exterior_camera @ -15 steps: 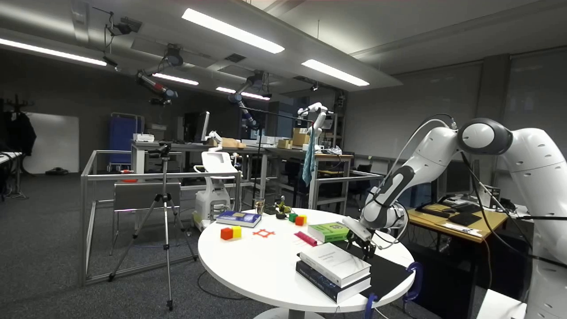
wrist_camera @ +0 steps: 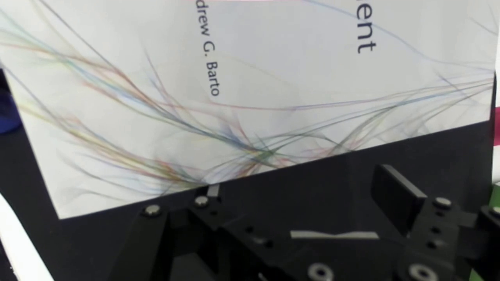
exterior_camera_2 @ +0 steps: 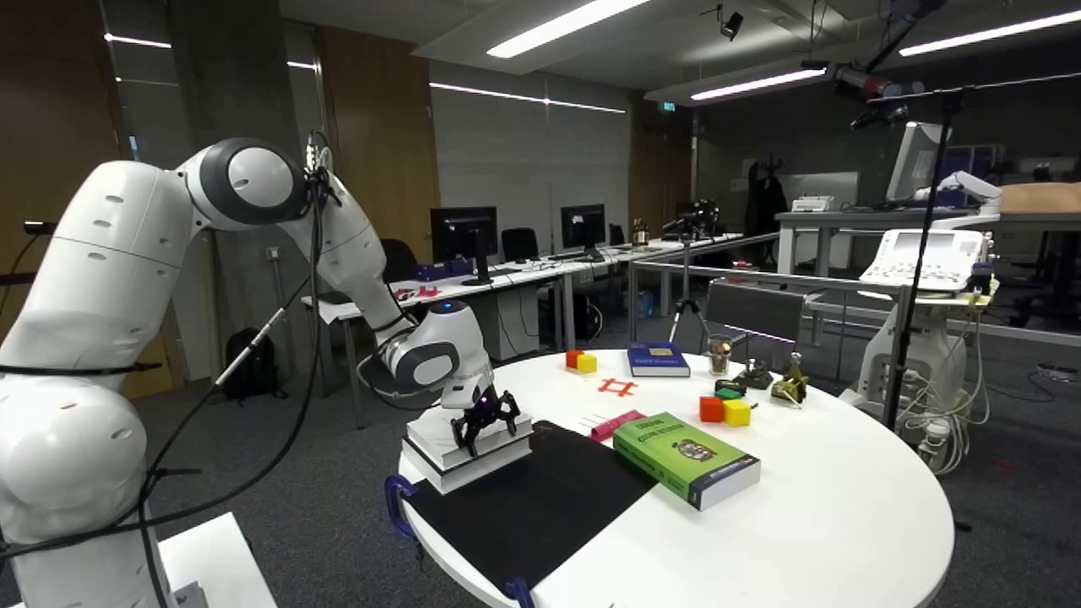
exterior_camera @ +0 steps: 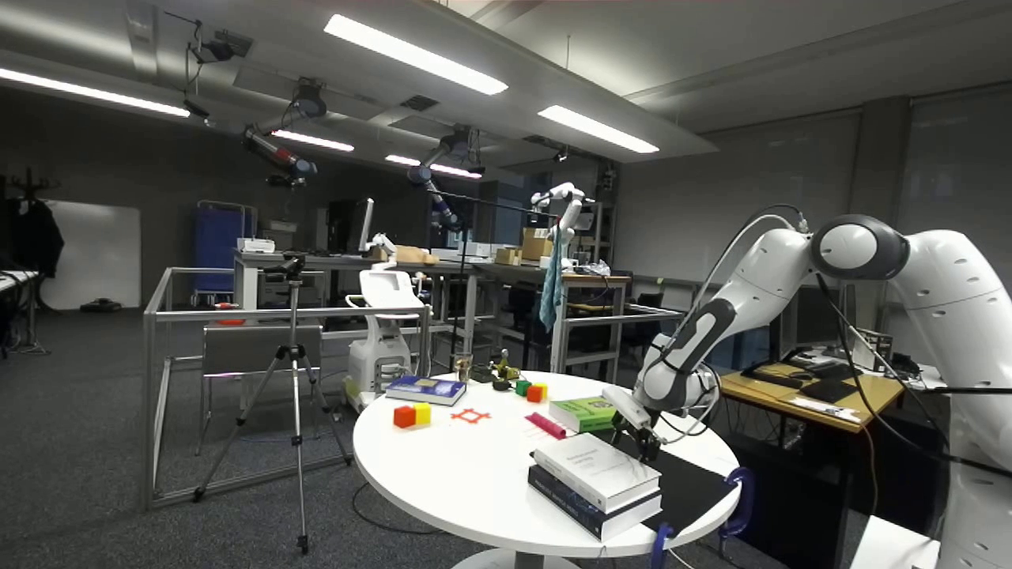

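My gripper (exterior_camera_2: 488, 426) stands open beside the white book (exterior_camera_2: 436, 431), at the edge of a two-book stack. In the wrist view, the gripper has its fingers wide apart, with only the black mat (wrist_camera: 300, 206) showing in the gap. The white book's cover (wrist_camera: 281, 61), with coloured lines and printed text, fills the upper part of that view. Beneath the white book lies a dark blue book (exterior_camera: 579, 507). From exterior view 1, the stack partly hides the gripper (exterior_camera: 637, 444). Whether a finger touches a book cannot be told.
A thick green book (exterior_camera_2: 684, 456) lies beyond the mat, next to a pink object (exterior_camera_2: 615, 425). Farther back are a blue book (exterior_camera_2: 659, 360), an orange frame (exterior_camera_2: 616, 387) and coloured cubes (exterior_camera_2: 724, 410). Blue clamps (exterior_camera_2: 398, 503) hold the mat's near edge. Right of the green book the table is clear.
The arm has shifted slightly left in exterior view 1, bringing the gripper nearer the white book. The books and other tabletop objects look unmoved.
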